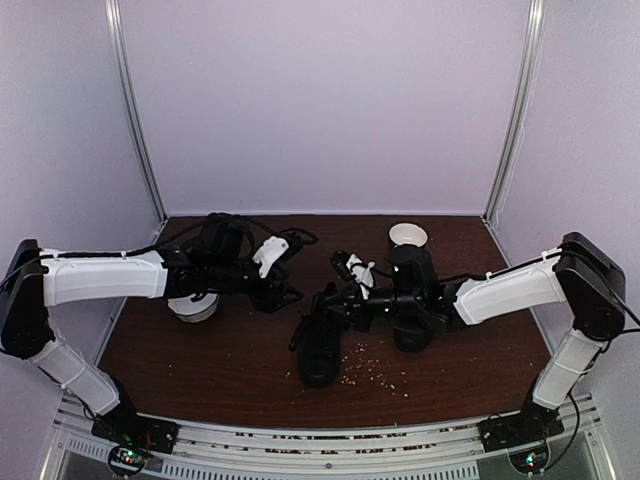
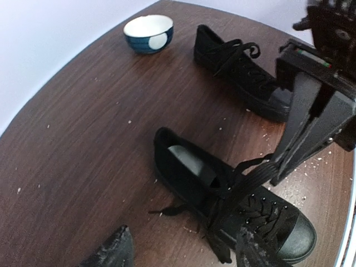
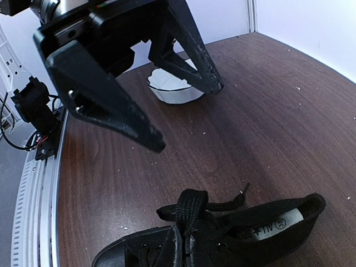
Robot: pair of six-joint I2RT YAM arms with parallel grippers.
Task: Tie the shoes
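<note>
A black canvas shoe point(image 1: 318, 355) lies at the table's centre, laces loose. My right gripper is shut on a shoelace point(image 3: 191, 211) raised above this shoe, as the left and right wrist views show. My left gripper stands open above and left of the shoe, nothing between its fingers. A second black shoe point(image 2: 239, 78) with tied-looking laces stands behind on the right, mostly hidden under my right arm in the top view.
A bowl point(image 2: 149, 36) sits at the back right and a white dish point(image 3: 172, 92) at the left, under my left arm. Small crumbs lie right of the centre shoe. Table space point(image 1: 200, 370) at front left is clear.
</note>
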